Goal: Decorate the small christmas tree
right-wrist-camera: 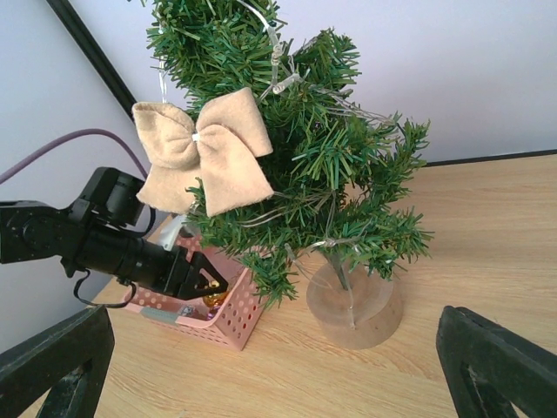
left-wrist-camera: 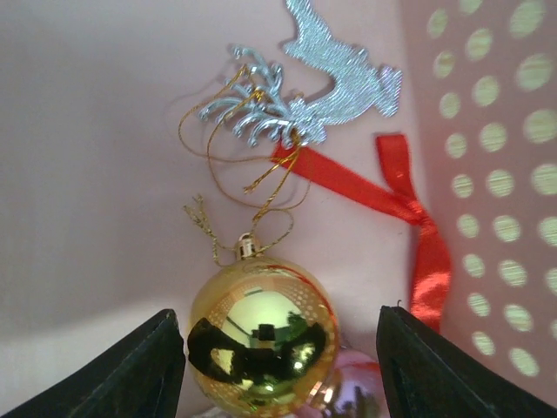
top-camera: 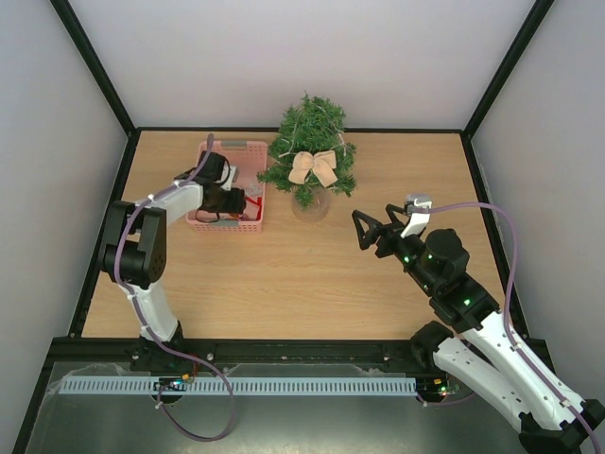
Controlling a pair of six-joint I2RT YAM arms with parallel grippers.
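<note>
The small green tree [top-camera: 312,132] stands in a clear round base [right-wrist-camera: 357,313] at the back of the table, a beige bow [right-wrist-camera: 209,157] on its front. Left of it, a pink basket [top-camera: 250,151] holds ornaments. Inside, a gold ball [left-wrist-camera: 261,348] lies between the parted fingers of my left gripper; I cannot tell whether they touch it. A silver reindeer [left-wrist-camera: 335,87] with gold string and a red ribbon [left-wrist-camera: 418,252] lie beyond the ball, and a pink ball [left-wrist-camera: 352,383] is partly hidden beside it. My right gripper [top-camera: 367,230] is open and empty, right of the tree.
The basket's perforated wall [left-wrist-camera: 505,192] rises close to the left gripper. The wooden table [top-camera: 284,284] is bare in front of the tree and basket. Thin light wires [right-wrist-camera: 278,65] wind through the branches.
</note>
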